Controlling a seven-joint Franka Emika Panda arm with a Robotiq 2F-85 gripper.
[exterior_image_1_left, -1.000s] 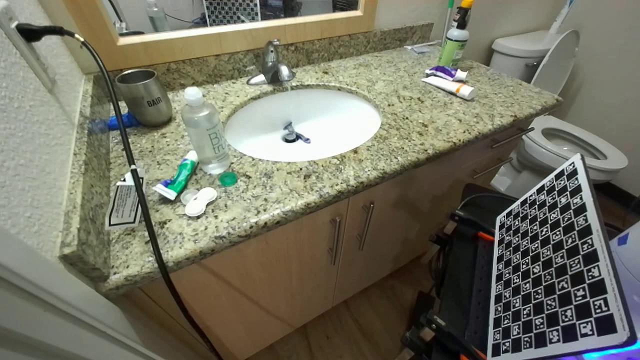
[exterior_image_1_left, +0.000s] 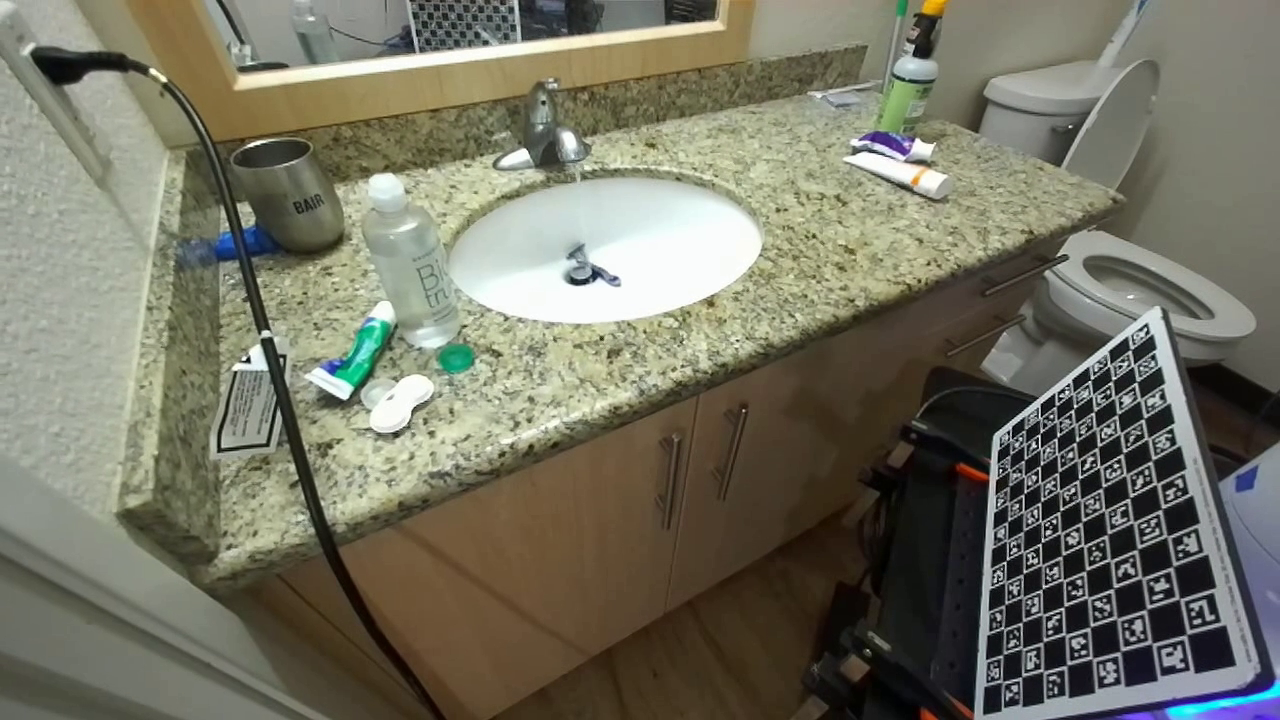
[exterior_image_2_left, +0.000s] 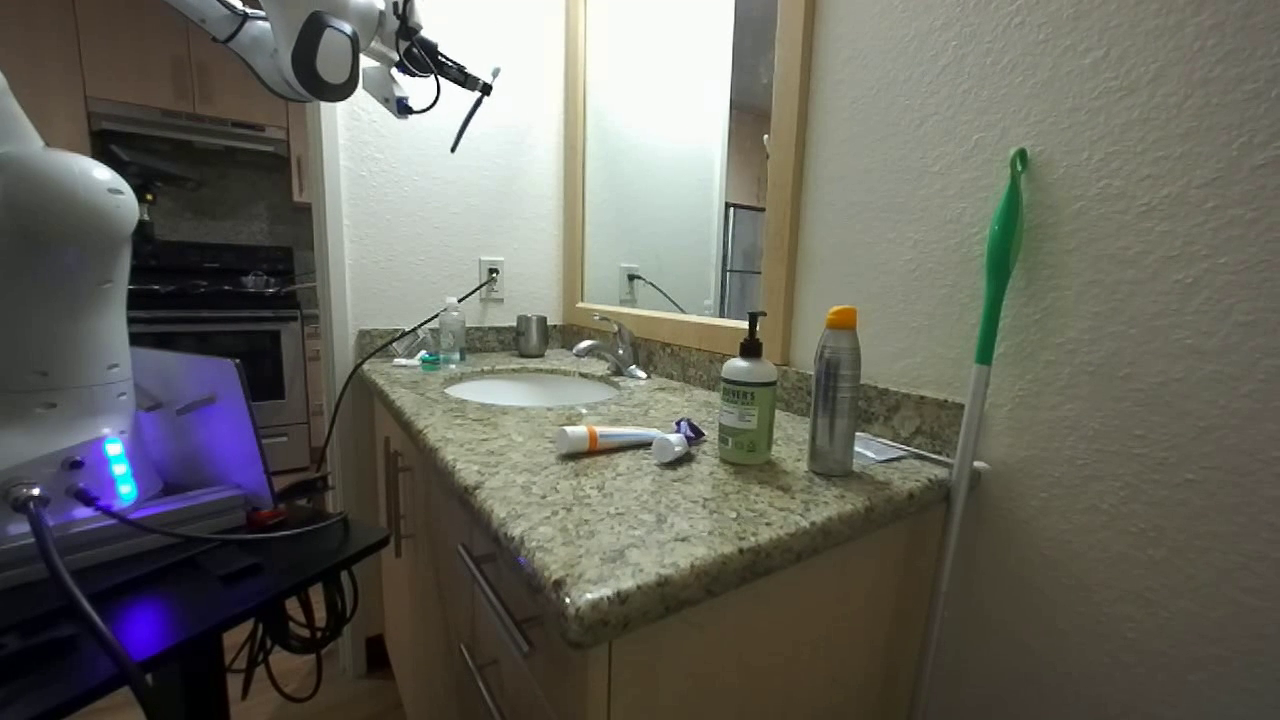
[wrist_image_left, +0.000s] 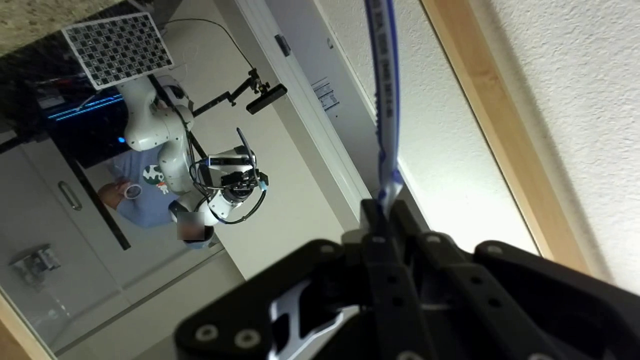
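Observation:
High above the counter, in exterior view 2, my gripper (exterior_image_2_left: 485, 88) is shut on a long, thin blue item (exterior_image_2_left: 469, 122) that hangs slanting down from the fingertips. In the wrist view the same blue-and-white item (wrist_image_left: 387, 90) stretches away from the shut gripper, with small printing along it and a paler part by the fingers. Its exact kind cannot be told. Exterior view 1 shows neither the gripper nor this item.
A white sink (exterior_image_1_left: 672, 246) with a faucet (exterior_image_1_left: 543, 132) sits in the granite counter. To its left stand a clear bottle (exterior_image_1_left: 411, 270), a metal cup (exterior_image_1_left: 286, 198) and a green tube (exterior_image_1_left: 360, 350). A black cable (exterior_image_1_left: 246, 264) crosses there. A mirror (exterior_image_2_left: 654, 156) hangs behind.

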